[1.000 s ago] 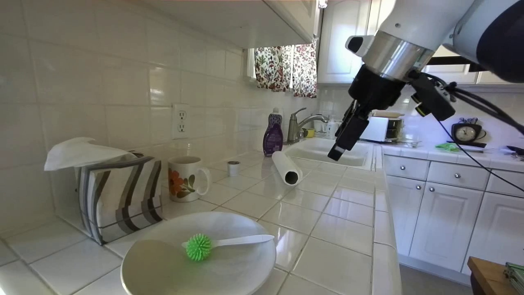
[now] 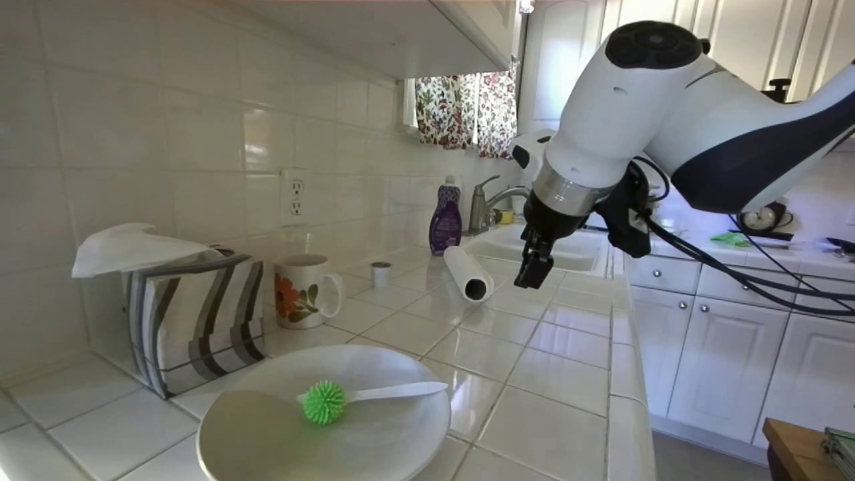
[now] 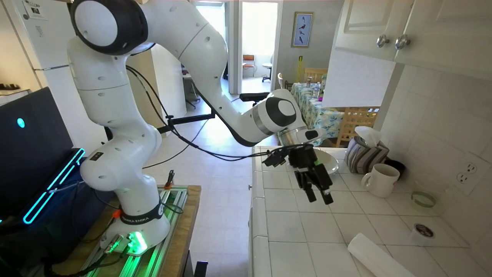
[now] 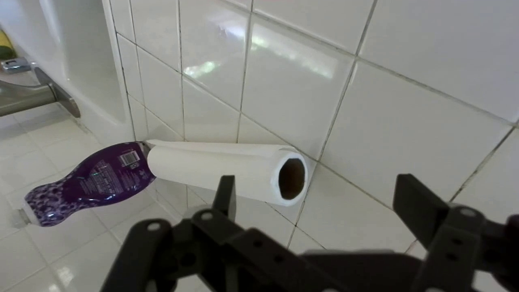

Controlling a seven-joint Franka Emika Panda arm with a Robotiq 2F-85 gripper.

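Note:
Above the tiled counter hangs my gripper, its fingers wide apart and empty. In the wrist view a white paper roll [image 4: 219, 168] with a dark hollow core lies on the tiles, its open end showing between and beyond the fingers. Exterior view 1 puts the gripper [image 2: 534, 272] to the right of the roll [image 2: 466, 274] and clear of the counter. A white plate [image 2: 264, 449] in the foreground bears a brush with a green spiky head [image 2: 324, 402] and a white handle.
Behind the roll stands a purple soap bottle [image 2: 445, 220], near the faucet [image 2: 481, 207] and sink [image 2: 589, 248]. A flowered mug [image 2: 300, 292], a striped tissue box [image 2: 200, 321] and a small white cup [image 2: 381, 274] line the wall. Tiles along the counter's front edge are clear.
My gripper has come lower and to the left in exterior view 1, toward the counter and the roll, and the arm has turned with it. The counter objects have stayed in place.

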